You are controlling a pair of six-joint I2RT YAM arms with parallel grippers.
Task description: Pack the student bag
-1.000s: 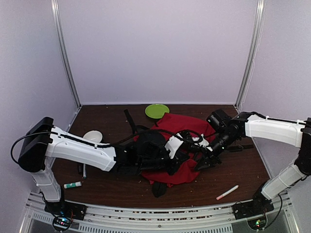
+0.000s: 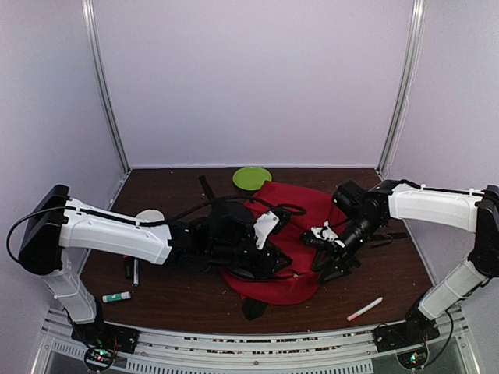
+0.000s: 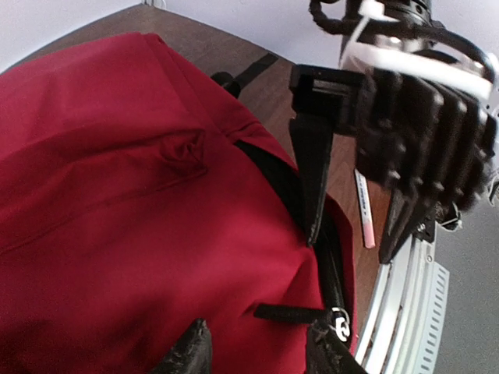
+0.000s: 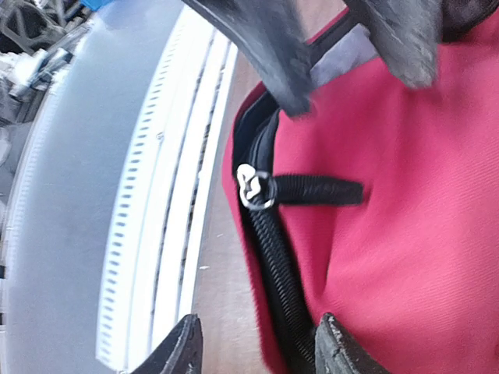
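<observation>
The red bag [image 2: 288, 195] lies in the middle of the table, with both arms over it. In the left wrist view my left gripper stands open low over the red fabric [image 3: 156, 234]; the fingers of my right gripper hang above the zipper's side at the right. In the right wrist view my right gripper is parted beside the black zipper [image 4: 273, 249], whose metal slider [image 4: 253, 187] and black pull tab [image 4: 316, 189] lie just beyond. Nothing shows held by either gripper.
A green plate [image 2: 251, 178] is at the back, a white round object [image 2: 150, 218] at left. A glue stick [image 2: 116, 296] lies front left, a pink marker [image 2: 364, 308] front right. The front right of the table is otherwise clear.
My left arm has drawn back leftward and toward the front, uncovering more of the bag between the grippers. The right gripper has shifted only slightly.
</observation>
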